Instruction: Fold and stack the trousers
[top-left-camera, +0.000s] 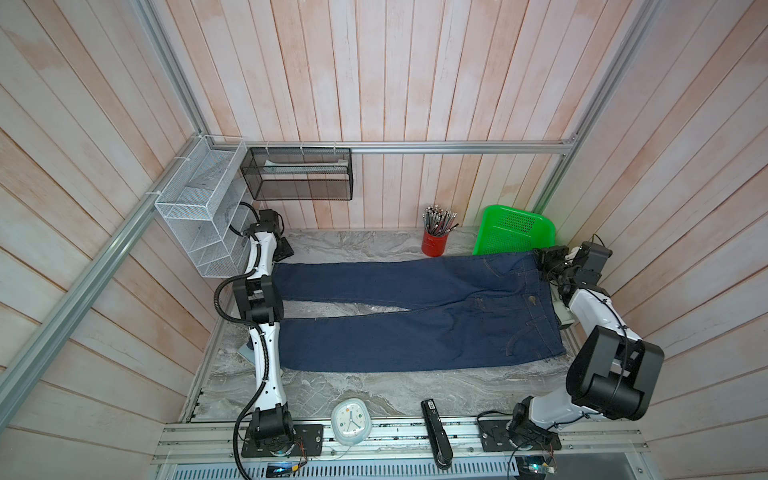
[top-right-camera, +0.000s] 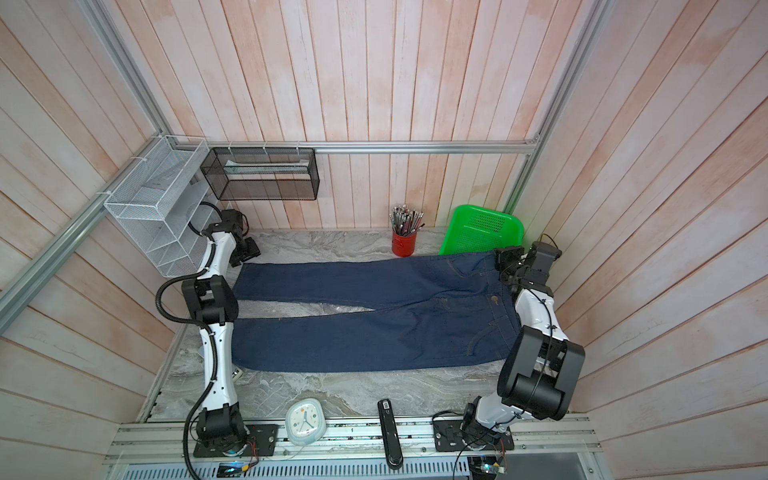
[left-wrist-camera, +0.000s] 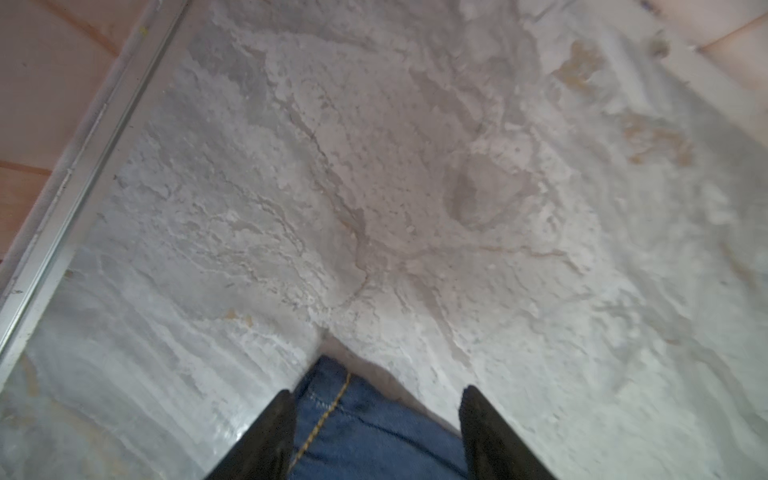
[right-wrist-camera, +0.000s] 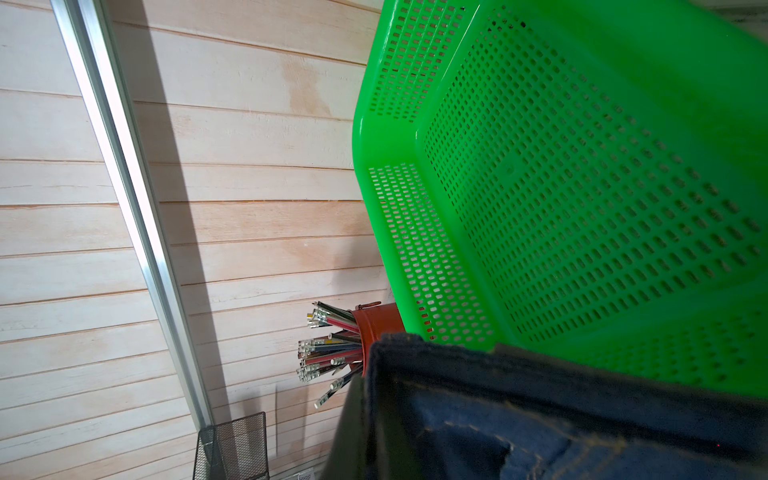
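Dark blue trousers (top-left-camera: 384, 340) lie spread across the table, legs to the left and waist to the right, with a narrow gap between the legs. At the far leg's end, my left gripper is open; the hem corner with its yellow stitching shows between and below its fingers, apart from them as far as I can see. My right gripper (top-left-camera: 545, 259) is shut at the far waist corner, where the waistband (right-wrist-camera: 560, 384) stands up close beside its dark fingers (right-wrist-camera: 348, 432). The exact pinch is partly hidden by the denim.
A green basket (top-left-camera: 516, 232) stands right behind the waist, close to my right gripper. A red cup (top-left-camera: 433, 244) of pens is left of it. White mesh shelves (top-left-camera: 200, 208) rise beside the left arm. Bare table (top-left-camera: 360, 392) lies in front.
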